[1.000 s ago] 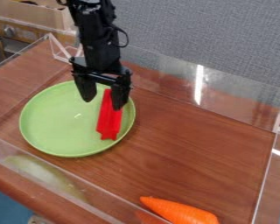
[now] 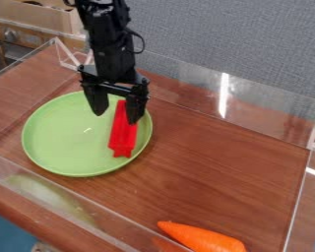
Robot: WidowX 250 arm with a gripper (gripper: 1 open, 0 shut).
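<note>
A green plate (image 2: 62, 138) lies on the left half of the wooden table. On its right part rests a long red object (image 2: 122, 139), lying front to back, its far end partly behind my gripper. My black gripper (image 2: 117, 102) hangs over the plate's back right, open, its fingers around or just above that far end; whether they touch it I cannot tell. An orange carrot (image 2: 201, 236) lies at the front right edge of the table.
Clear low walls (image 2: 224, 98) border the table, with a grey panel (image 2: 239, 44) behind. A cardboard box (image 2: 29, 15) stands at the back left. The table's middle and right (image 2: 226, 172) are otherwise bare.
</note>
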